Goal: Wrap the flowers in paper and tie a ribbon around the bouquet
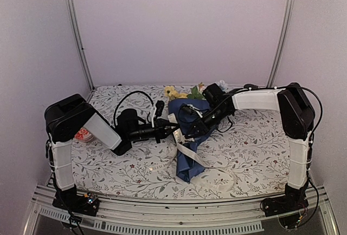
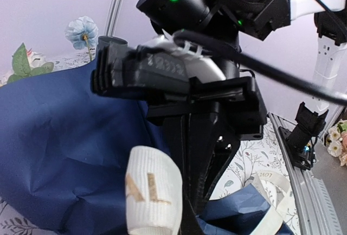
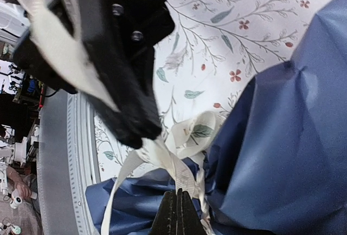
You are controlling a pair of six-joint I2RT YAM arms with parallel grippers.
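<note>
A bouquet wrapped in blue paper lies mid-table, flowers toward the back. White lettered ribbon crosses its lower part, with loose tails on the table. My left gripper is shut on the ribbon; in the right wrist view, ribbon comes out at its fingertips, and in the left wrist view a ribbon loop stands up beside it. Close by on the right, my right gripper is shut. Its fingertips lie against the ribbon over the paper; I cannot tell whether any is between them.
Yellow flowers and a pale blue flower show at the bouquet's top. A round red-and-white item sits at the left, partly behind the left arm. The patterned table is clear at right. Both arms crowd together over the bouquet.
</note>
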